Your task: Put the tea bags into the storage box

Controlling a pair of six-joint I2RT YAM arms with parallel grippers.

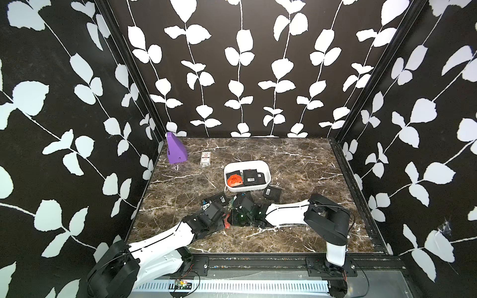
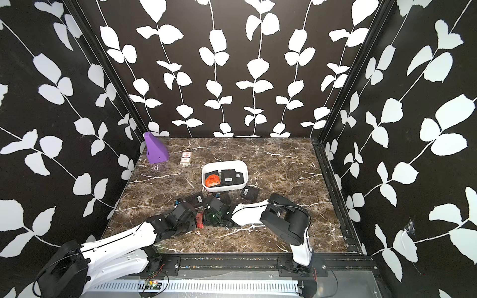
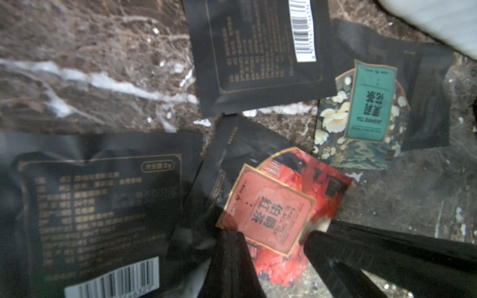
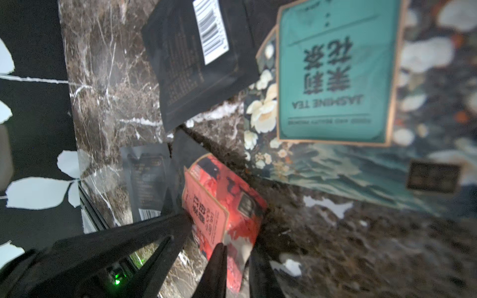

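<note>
A red tea bag (image 3: 278,208) lies tilted at the front middle, between my two grippers. My left gripper is shut, its tips over the bag's edge; whether the edge is pinched is unclear. From the other side my right gripper stands part open, with the bag's red lower end showing between its fingers. A green-labelled jasmine tea bag (image 4: 337,74) lies just behind. Black tea bags lie face down close by, one (image 3: 258,49) behind and another (image 3: 99,208) to the left. The white storage box (image 1: 265,183) holds several tea bags, one of them orange (image 1: 234,180).
Another black tea bag (image 1: 272,193) lies right beside the box's front corner. A purple stand (image 1: 176,149) and a small white pack (image 1: 205,158) stand at the back left. The right half of the table is mostly clear. Both arms meet closely at the front.
</note>
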